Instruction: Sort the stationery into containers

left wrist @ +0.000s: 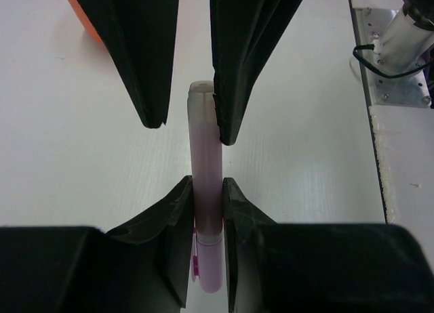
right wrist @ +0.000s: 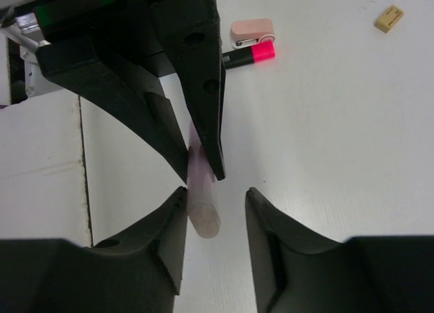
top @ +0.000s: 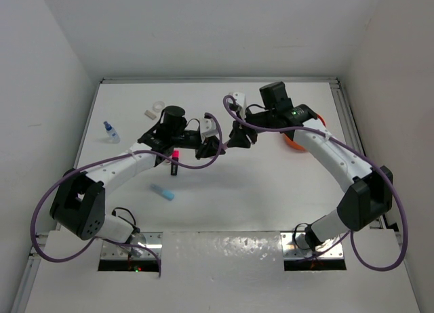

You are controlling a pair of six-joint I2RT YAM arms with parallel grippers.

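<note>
A pink-lilac pen is held in my left gripper, whose fingers are shut on it, at the middle of the top view. My right gripper stands part open around the pen's other end, which shows between its fingers in the right wrist view. A black marker with a pink cap, a pink stapler, a blue item, a small tan block and a blue-capped bottle lie on the table.
An orange container sits at the right, partly hidden by my right arm. A white ring lies at the back left. The table's front middle is clear.
</note>
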